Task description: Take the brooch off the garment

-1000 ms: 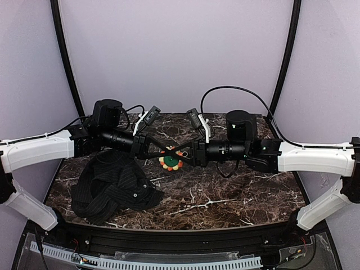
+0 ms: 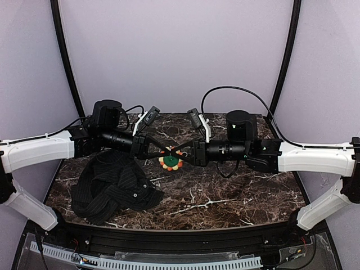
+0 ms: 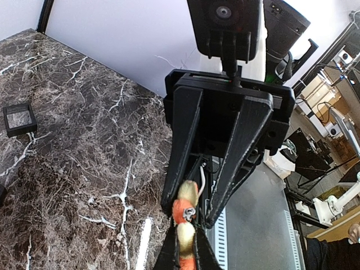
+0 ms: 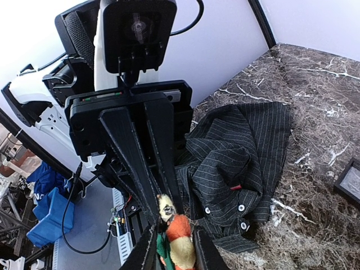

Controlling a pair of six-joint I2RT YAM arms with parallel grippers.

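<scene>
The flower brooch (image 2: 171, 162), green with an orange and cream rim, hangs between my grippers above the middle of the table in the top view. My left gripper (image 2: 167, 153) is shut on it. My right gripper (image 2: 179, 154) meets it at the upper rim; whether its fingers grip cannot be told. The brooch shows edge-on in the left wrist view (image 3: 185, 236) and right wrist view (image 4: 181, 242). The dark pinstriped garment (image 2: 112, 191) lies crumpled at the left of the table, apart from the brooch.
A small black square frame (image 3: 20, 131) lies on the marble table. The table's right side and front middle (image 2: 247, 197) look clear. The two arms nearly touch at their tips.
</scene>
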